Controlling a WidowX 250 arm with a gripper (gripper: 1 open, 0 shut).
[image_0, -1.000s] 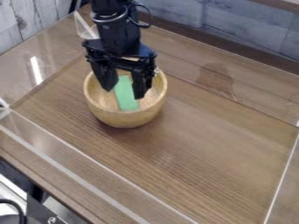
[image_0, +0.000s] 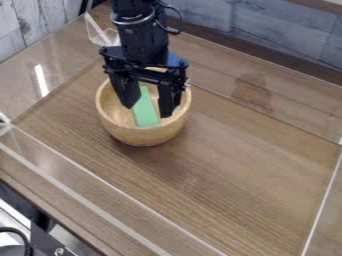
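A wooden bowl (image_0: 143, 129) sits left of the middle of the table, with a green object (image_0: 146, 111) inside it. My black gripper (image_0: 144, 84) hangs over the bowl from the top of the view, open, its two fingers reaching down either side above the green object. The arm hides the back part of the bowl, and whether the fingers touch anything is hard to tell.
The wooden table (image_0: 241, 170) is clear to the right and in front of the bowl. A white wall edge runs along the upper left, and a dark cable lies at the lower left corner.
The arm and gripper have shifted slightly, the fingers now spread a little wider to the right. The bowl and green object look unmoved.
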